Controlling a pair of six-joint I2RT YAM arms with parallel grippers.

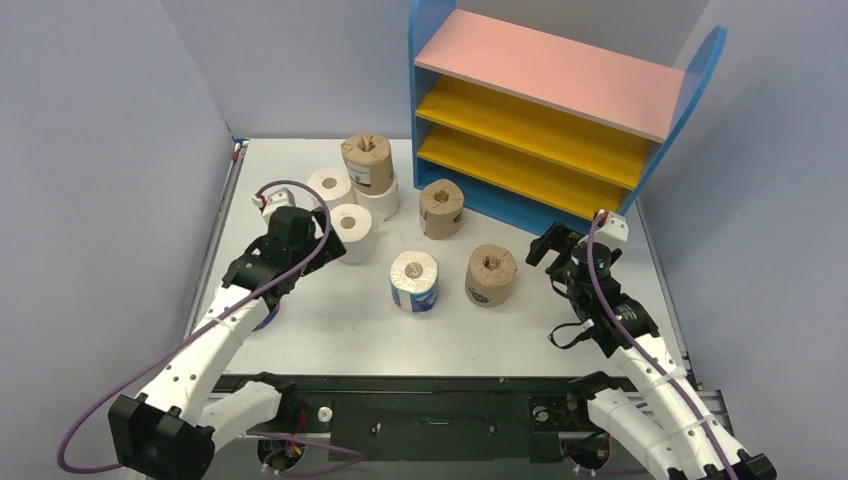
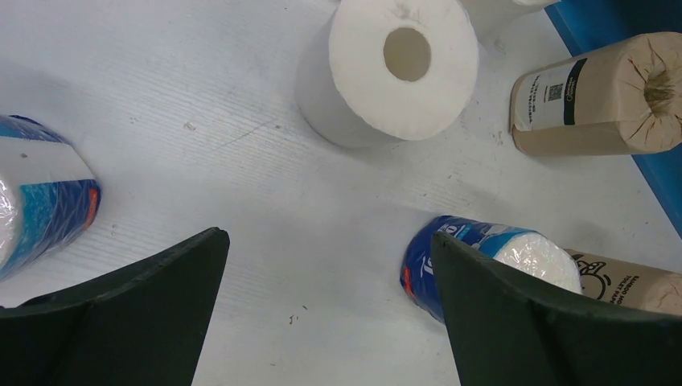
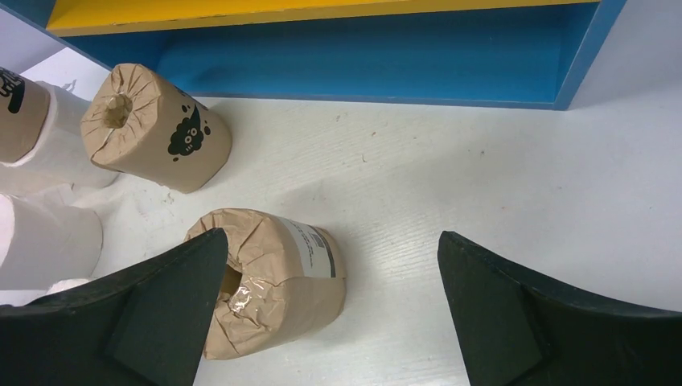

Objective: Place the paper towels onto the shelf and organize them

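Note:
White unwrapped rolls (image 1: 350,232) stand clustered at the table's back left, and a brown-wrapped roll (image 1: 368,165) rests on top of one. Another brown-wrapped roll (image 1: 441,208) stands close to the shelf (image 1: 540,80), whose levels look empty. Nearer the table's middle are a blue-and-white wrapped roll (image 1: 414,281) and a brown roll (image 1: 491,275). My left gripper is open over bare table, the blue-and-white roll beyond its right finger. Open as well, my right gripper has a brown roll (image 3: 314,281) below its left finger, not gripped.
A second blue-wrapped roll (image 2: 56,201) is at the left edge of the left wrist view, mostly hidden by my arm in the top view. Clear table (image 3: 450,185) lies before the shelf's right part. Walls close in the sides and back.

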